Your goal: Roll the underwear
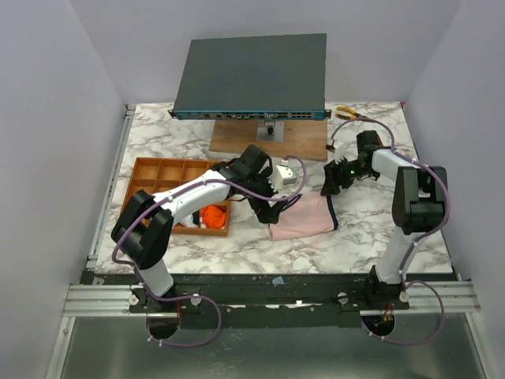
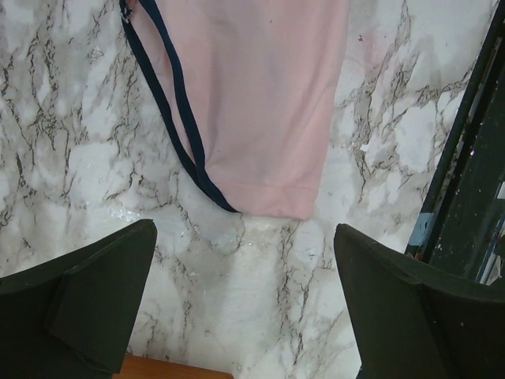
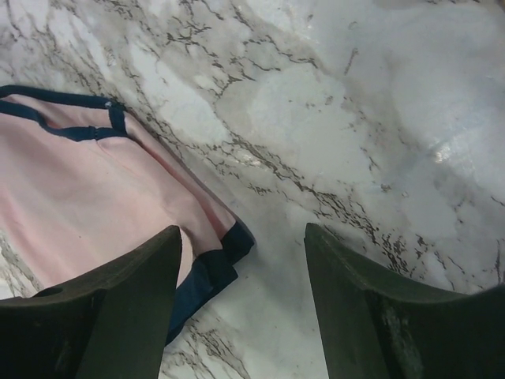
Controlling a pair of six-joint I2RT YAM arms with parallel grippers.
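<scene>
Flat on the marble table lies the pink underwear [image 1: 301,218] with dark navy trim, its edges bent slightly. In the left wrist view its narrow end [image 2: 264,178] lies beyond the fingers of my left gripper, which is open and empty above bare marble at the garment's left. My right gripper is open at the upper right corner. There the folded navy-trimmed corner [image 3: 221,260] shows partly between its fingers, close to the left finger [image 3: 170,260]. Whether that finger touches the cloth I cannot tell.
A brown compartment box [image 1: 147,169] holding orange and white cloth stands at the left. The monitor's wooden base [image 1: 304,136] is behind, and yellow-handled pliers [image 1: 347,111] lie at the back right. Marble is clear in front and right.
</scene>
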